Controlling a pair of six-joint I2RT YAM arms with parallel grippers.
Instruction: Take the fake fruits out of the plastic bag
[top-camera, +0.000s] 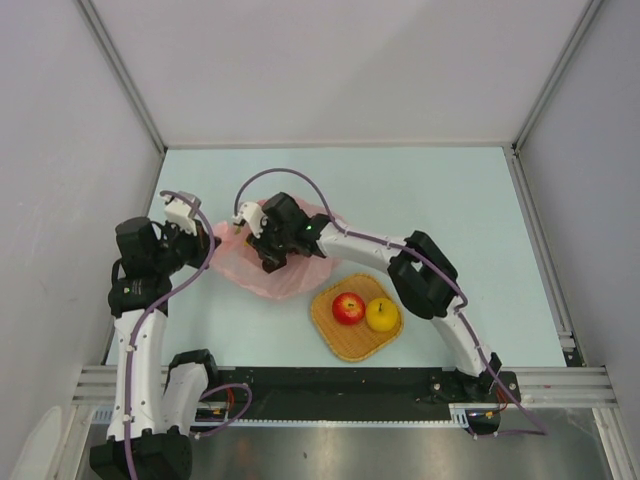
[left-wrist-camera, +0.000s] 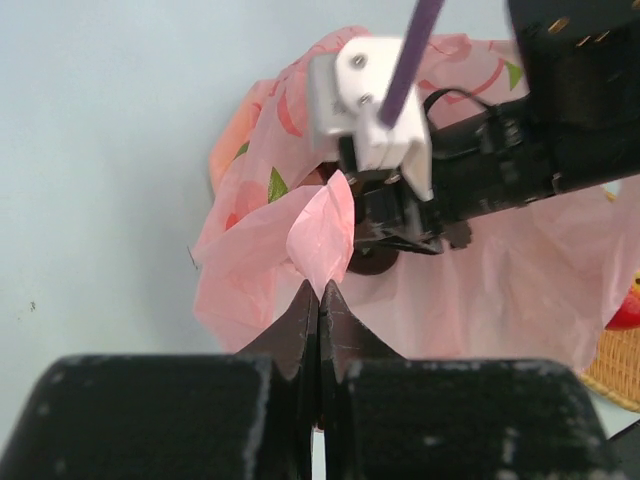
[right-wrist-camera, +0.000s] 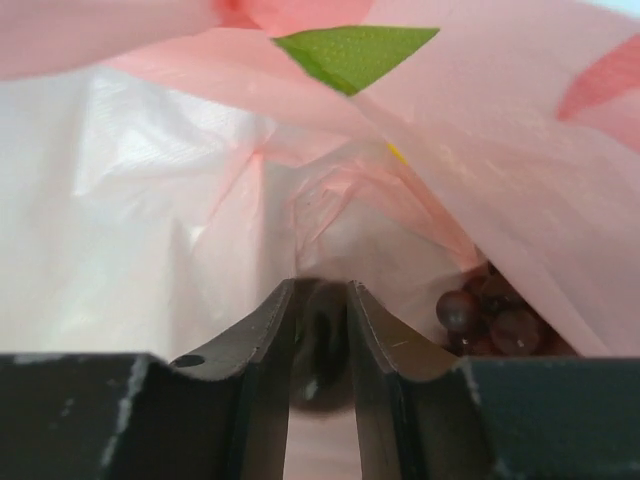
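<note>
The pink plastic bag (top-camera: 240, 266) lies open on the table, left of centre. My left gripper is shut on a pinched-up corner of it. Inside the bag, my right gripper has its fingers apart, with a dark, glossy fruit (right-wrist-camera: 322, 365) in the gap between them; whether they touch it I cannot tell. To the right of these fingers sits a cluster of dark red grapes (right-wrist-camera: 488, 312). A red apple (top-camera: 348, 308) and a yellow fruit (top-camera: 381, 314) are outside the bag.
The apple and yellow fruit rest in a wicker basket (top-camera: 352, 346) in front of the bag. My right arm (top-camera: 385, 255) reaches over the bag from the right. The table (top-camera: 480, 230) is bare on the right side.
</note>
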